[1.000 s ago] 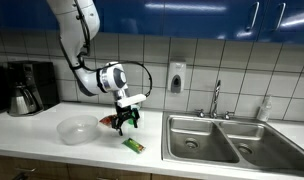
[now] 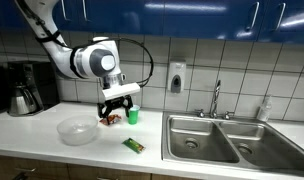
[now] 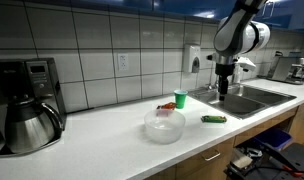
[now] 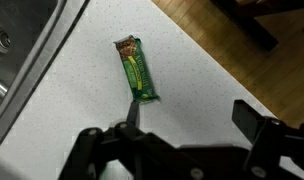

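My gripper [image 2: 116, 106] hangs above the white counter, its two dark fingers spread wide with nothing between them. In the wrist view one finger [image 4: 247, 119] is at the right and the other is near the center. A green-wrapped bar [image 4: 135, 69] lies on the counter ahead of the fingers; it also shows in front of the sink's left side as a small green packet [image 2: 134, 145]. A clear bowl [image 3: 164, 125] stands to the left of the bar. Behind the bowl are a red packet [image 3: 168, 106] and a green cup [image 3: 180, 98].
A double steel sink [image 2: 192, 146] takes up the right side. Behind it stands a faucet [image 2: 215, 98]. A coffee maker [image 3: 30, 104] is at the far left. Counter between bowl and sink is mostly clear.
In exterior view 1 the arm has risen and shifted left, lifting the gripper farther from the counter. The bar, bowl, cup and red packet look unmoved.
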